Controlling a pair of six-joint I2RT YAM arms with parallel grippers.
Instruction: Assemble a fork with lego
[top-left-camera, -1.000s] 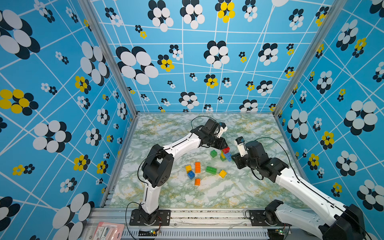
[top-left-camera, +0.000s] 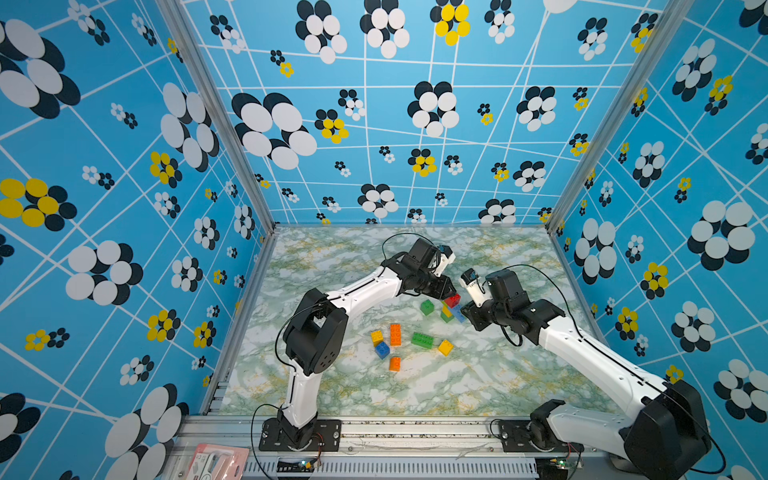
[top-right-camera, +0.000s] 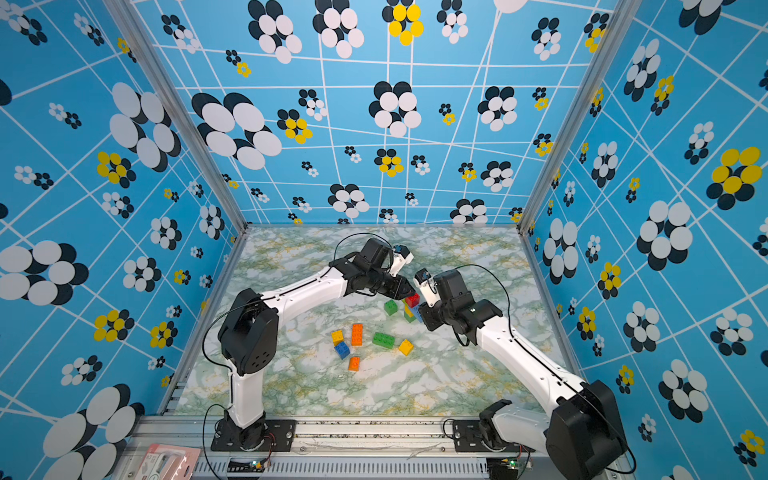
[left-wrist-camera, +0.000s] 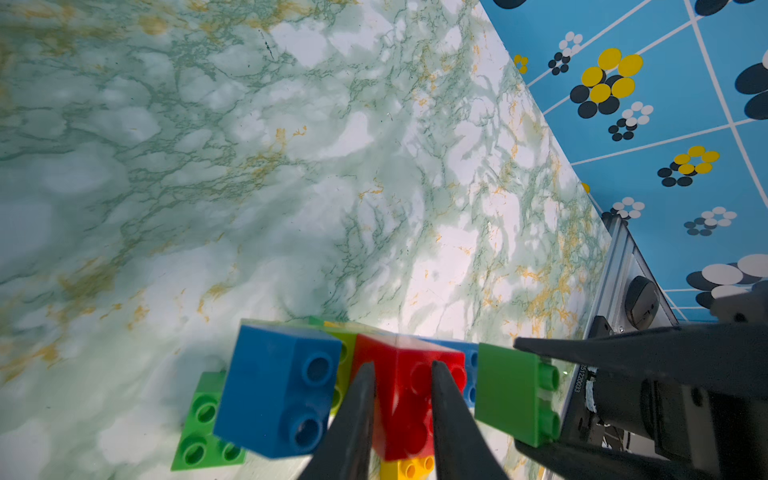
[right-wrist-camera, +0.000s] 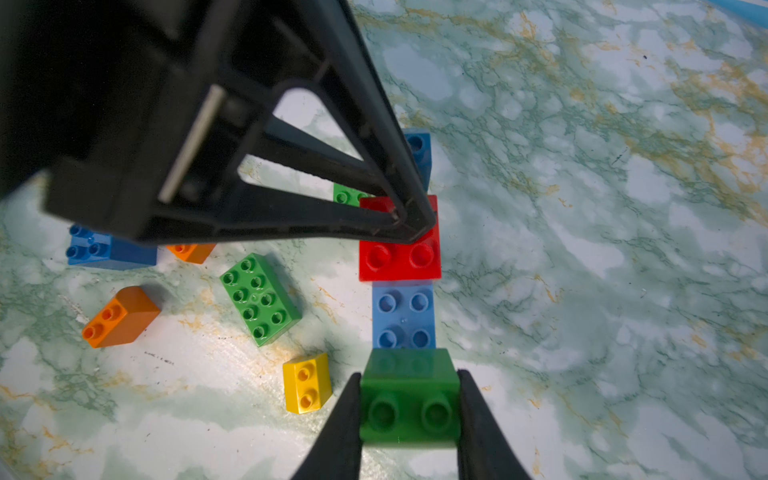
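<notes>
A brick assembly with a red brick (top-left-camera: 452, 301) on top, a light-blue part (right-wrist-camera: 403, 313) and pieces beneath sits right of centre. My left gripper is shut on the red brick, its fingertips on either side. My right gripper is shut on a green brick (right-wrist-camera: 409, 388), held over the light-blue part beside the red brick. In the left wrist view a blue brick (left-wrist-camera: 276, 388) stands left of the red one. In the right wrist view my left gripper's black fingers partly hide the red brick.
Loose bricks lie nearer the front: green (right-wrist-camera: 260, 300), yellow (right-wrist-camera: 306, 382), orange (right-wrist-camera: 120, 316) and blue (right-wrist-camera: 112, 246). The back and right of the marble table (top-right-camera: 480, 248) are mostly clear around the two arms.
My right gripper has moved left and toward the back, closer to the assembly and the left gripper. The left arm has not visibly moved.
</notes>
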